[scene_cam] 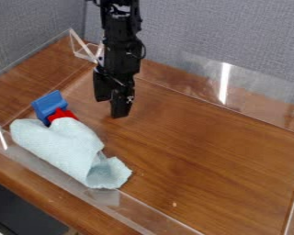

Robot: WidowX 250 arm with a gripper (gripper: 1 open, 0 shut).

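Observation:
My black gripper (pixel 114 92) hangs from the top of the view over the back left of the wooden table, open, with nothing visible between its fingers. In front of it and to the left, a blue block (pixel 48 105) stands beside a red object (pixel 62 116), which is partly hidden by a pale blue-white cloth (pixel 70 151) lying bunched toward the front left.
The wooden tabletop (pixel 211 165) is clear across the middle and right. Clear low barriers run along its edges, grey walls stand behind, and a white frame-like object is at the back left, partly behind the arm.

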